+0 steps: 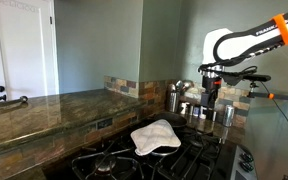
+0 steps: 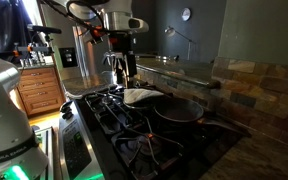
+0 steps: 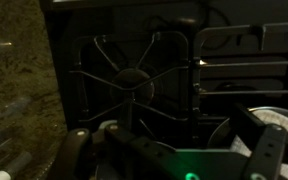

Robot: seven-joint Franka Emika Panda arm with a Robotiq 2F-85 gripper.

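Note:
My gripper [image 1: 210,102] hangs empty over the far right part of the stove in exterior view 1. In the wrist view its dark fingers [image 3: 259,145] stand wide apart, so it is open. A white cloth [image 1: 156,137] lies on the stove, to the left of the gripper and lower than it. In exterior view 2 the same cloth [image 2: 139,96] sits behind a dark round pan [image 2: 182,109]. Part of a round pan with something pale in it shows at the wrist view's lower right.
Black grates and a burner [image 3: 134,78] lie beneath the gripper. Bottles and metal canisters [image 1: 227,116] crowd the counter behind it. A tiled wall [image 1: 122,86] bounds the stove's back. The stone counter [image 1: 44,112] at left is mostly clear.

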